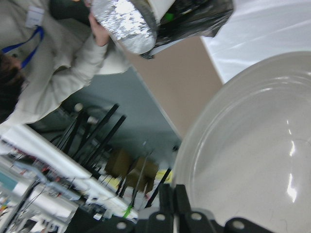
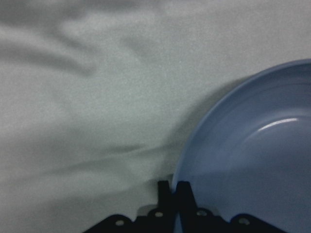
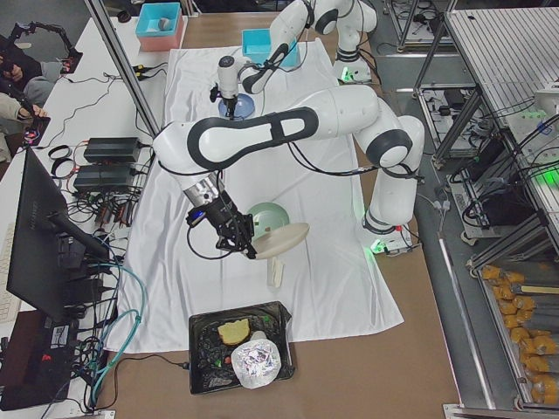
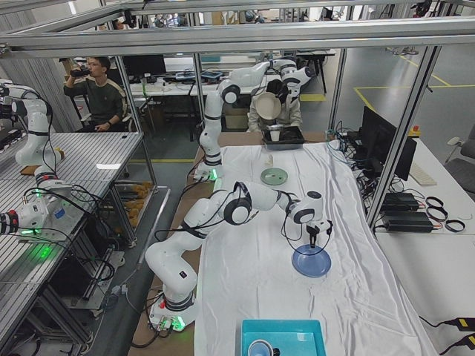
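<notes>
A cream plate (image 3: 282, 242) is raised and tilted in my left gripper (image 3: 251, 250), which is shut on its rim; in the left wrist view it fills the right side. Below it a green plate (image 4: 273, 177) lies on the white cloth. My right gripper is at the edge of a blue plate (image 2: 252, 155) lying on the cloth, its fingers closed on the rim.
A black lined tray (image 3: 201, 367) holds a yellow item (image 3: 234, 331) and a foil-covered item (image 3: 255, 362). A small pale item (image 3: 275, 272) lies on the cloth. A cyan bin (image 4: 282, 330) stands at the other end of the cloth. A monitor and cables line one side.
</notes>
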